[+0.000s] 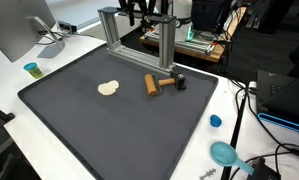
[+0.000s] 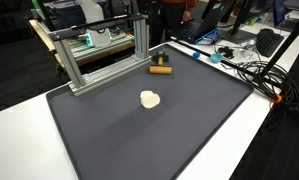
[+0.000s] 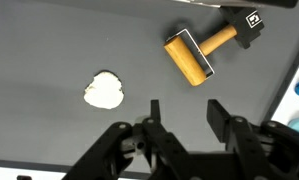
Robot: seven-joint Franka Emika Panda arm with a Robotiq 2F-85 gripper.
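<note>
An orange-brown roller (image 1: 151,85) lies on its side on the dark mat, its wooden handle (image 1: 167,82) ending in a black piece (image 1: 180,79). In the wrist view the roller (image 3: 189,60) sits ahead of the fingertips, with the handle (image 3: 218,38) slanting up to the right. My gripper is open, its two dark fingers apart with only bare mat between them. The roller (image 2: 160,70) also shows near the far edge of the mat in exterior view 2, apart from the arm.
A cream, roundish flat piece (image 1: 108,88) lies left of the roller. A metal frame (image 1: 167,45) stands along the mat's back edge. Blue items, including a teal scoop (image 1: 227,155), lie on the right. The mat's near half (image 1: 119,130) is clear.
</note>
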